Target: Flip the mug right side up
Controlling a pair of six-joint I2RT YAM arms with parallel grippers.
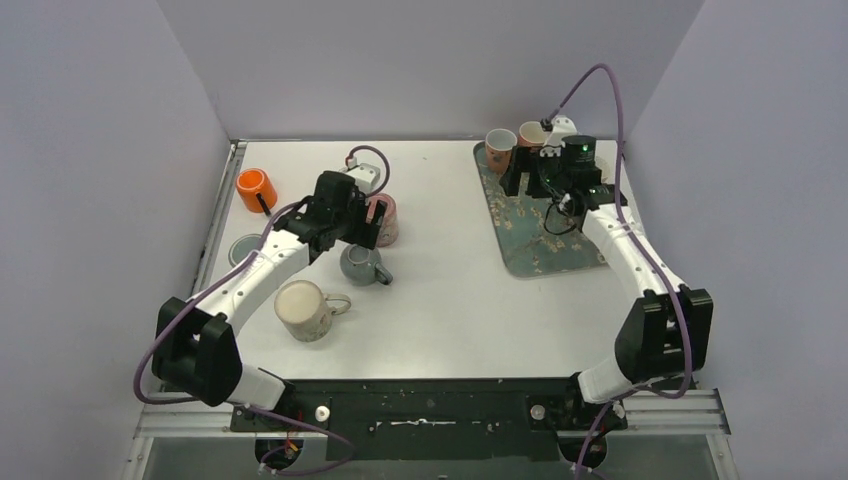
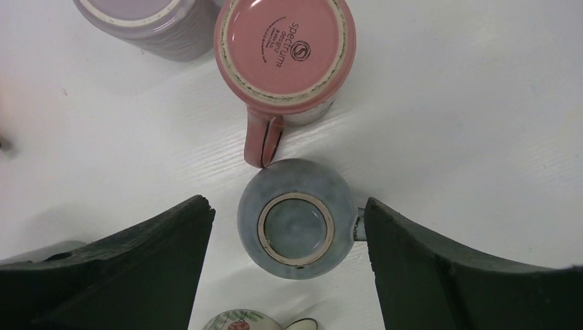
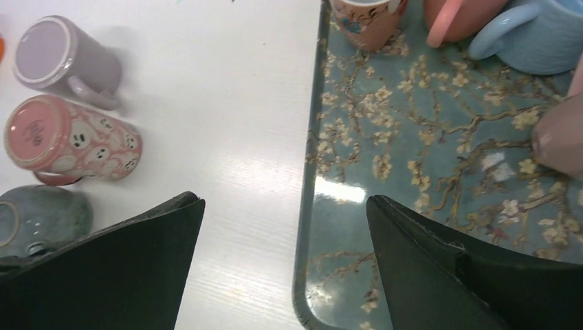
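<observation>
In the left wrist view a grey mug [image 2: 295,230] stands upside down, its ringed base up and its handle toward the right finger. My left gripper [image 1: 372,225] is above it, open, with the fingers [image 2: 155,244] apart and nothing held. A pink mug [image 2: 285,48], also bottom up, has its handle close to the grey mug. Part of an upturned lavender mug [image 3: 65,58] shows behind it. Over the left edge of the tray [image 3: 309,172], my right gripper hangs open and empty.
Several upright mugs, including a patterned one [image 1: 500,148], stand at the tray's back. A cream mug [image 1: 303,312], an orange mug [image 1: 253,186] and a grey-green round item [image 1: 245,250] are on the left. The table's middle is clear.
</observation>
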